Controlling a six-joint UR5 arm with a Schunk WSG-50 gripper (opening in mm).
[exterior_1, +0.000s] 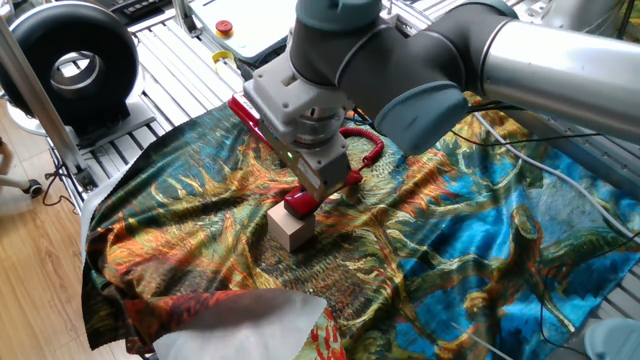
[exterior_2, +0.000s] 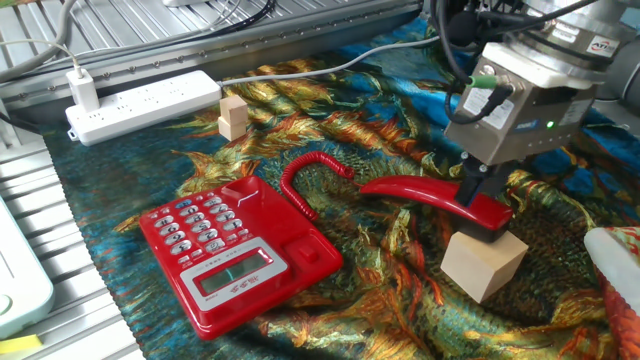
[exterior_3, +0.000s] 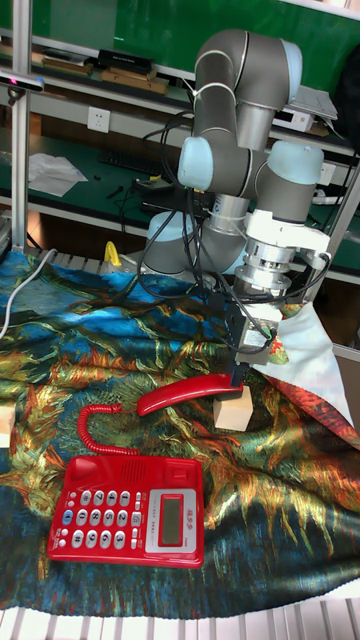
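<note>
The red telephone handset (exterior_2: 420, 188) lies with one end on a light wooden block (exterior_2: 484, 268). Its coiled cord (exterior_2: 290, 180) runs to the red telephone base (exterior_2: 245, 258), whose cradle is empty. My gripper (exterior_2: 482, 188) points down at the handset's block end, its dark fingers against the red handle. Whether they are closed on it is unclear. In the third view the gripper (exterior_3: 236, 368) hides part of that handset end over the block (exterior_3: 233, 409). From the first view, the wrist covers the fingers, and only the handset's end (exterior_1: 299, 203) shows clearly.
Two small wooden blocks (exterior_2: 232, 118) stand near a white power strip (exterior_2: 145, 108) at the back. A rumpled patterned cloth (exterior_1: 420, 250) covers the table. Cables hang around the wrist. Open cloth lies between the phone base and the larger block.
</note>
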